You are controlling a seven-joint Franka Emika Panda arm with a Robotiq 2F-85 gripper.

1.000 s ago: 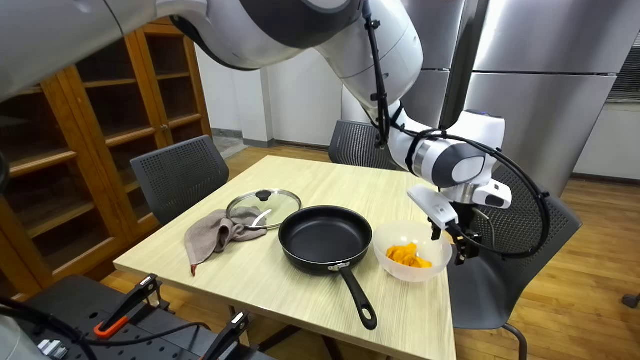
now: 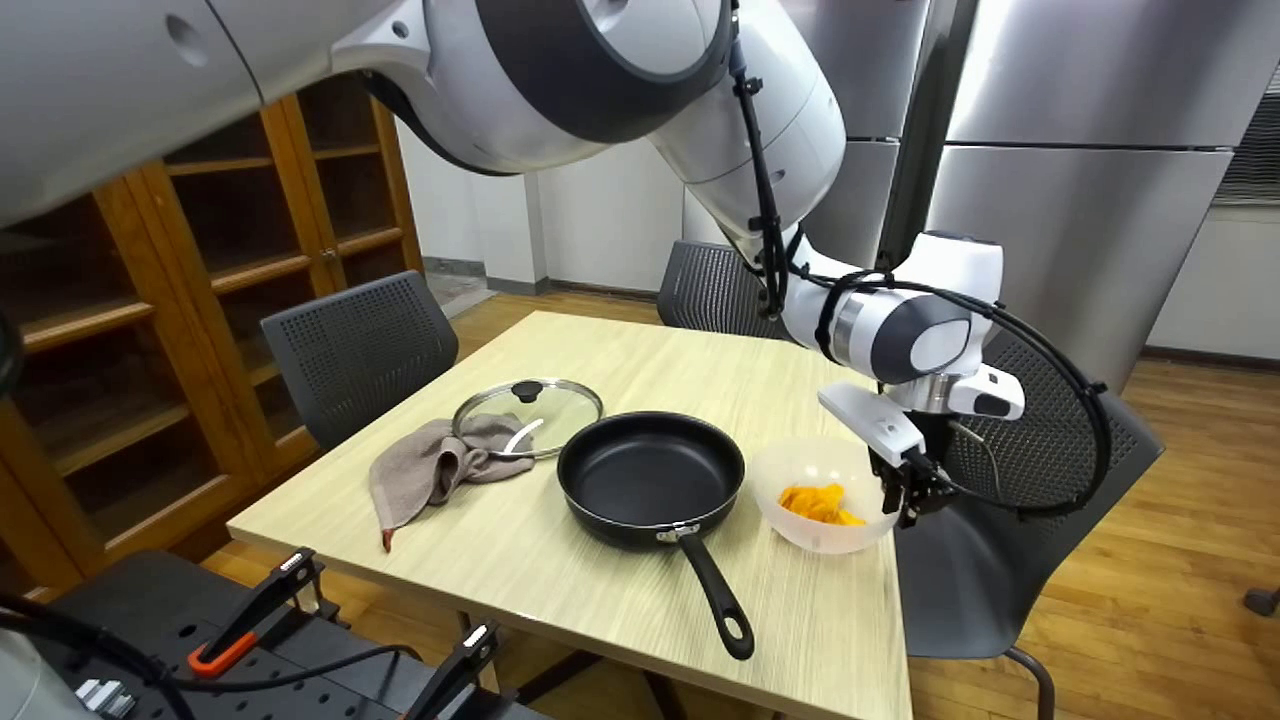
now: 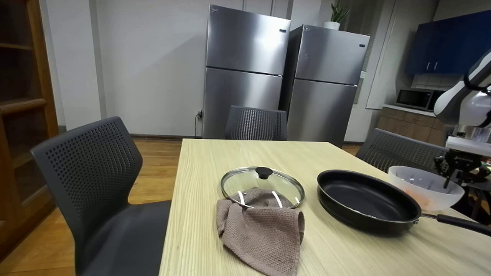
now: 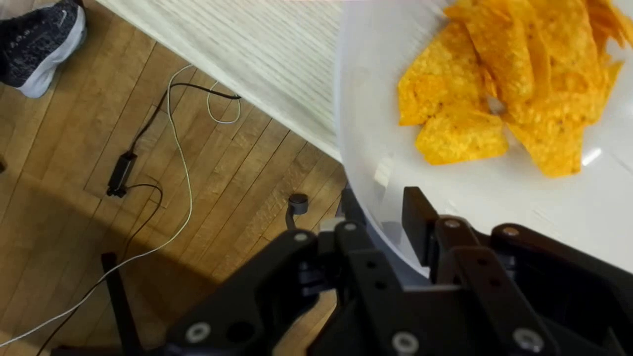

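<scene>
A translucent white bowl (image 2: 788, 523) stands by the table's right edge, with orange chips (image 4: 528, 77) inside. In the wrist view, my gripper straddles the bowl's near rim, one finger inside the bowl and the other outside. It is part open, and a gap shows between the inner finger and the wall. Left of the bowl lies a black frying pan (image 2: 651, 472), empty, its handle toward the front edge. A glass lid (image 3: 262, 186) with a black knob rests partly over a crumpled brown cloth (image 3: 264, 234).
Chairs stand around the table (image 2: 672, 360), one (image 2: 1068, 432) close behind my gripper. The pan's rim is very near the bowl's left side. Clear tabletop lies at the back. My arm's cable loops out to the right.
My gripper's fingers have come closer together around the bowl's rim, and the wrist has lowered slightly. The bowl has shifted a little toward the back. Pan, lid and cloth stay put.
</scene>
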